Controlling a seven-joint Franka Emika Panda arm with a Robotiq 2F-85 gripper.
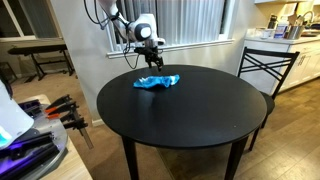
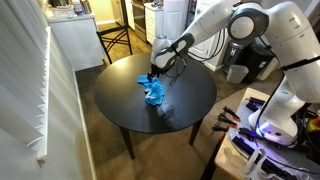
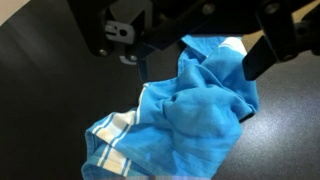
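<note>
A crumpled blue cloth with white stripes along one edge lies bunched on the dark round table, towards its far left side. In the wrist view the cloth fills the middle and lower part, its striped edge at lower left. My gripper points down just above and behind the cloth. Its dark fingers stand apart, with the cloth showing below and between them; nothing appears clamped. From the second exterior view the gripper is over the cloth's far end. Whether the fingertips touch the fabric is unclear.
Most of the table top around the cloth is bare. A black chair stands at the table's right edge. The arm's black cables hang behind the gripper.
</note>
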